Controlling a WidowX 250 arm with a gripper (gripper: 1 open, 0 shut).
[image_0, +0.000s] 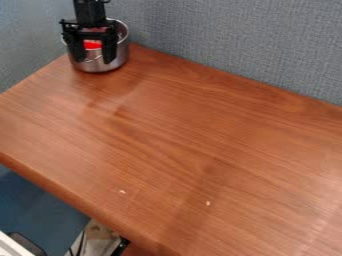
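Observation:
A steel pot (104, 61) stands at the back left corner of the wooden table. A red object (92, 45) shows inside it. My black gripper (90, 46) is lowered at the pot's mouth, over the red object, with its fingers apart. The gripper and the pot's rim hide part of the red object.
Grey padded partitions (241, 40) run behind the table and along its left. The rest of the tabletop is clear apart from small white specks. Cables and some equipment lie beyond the front left edge.

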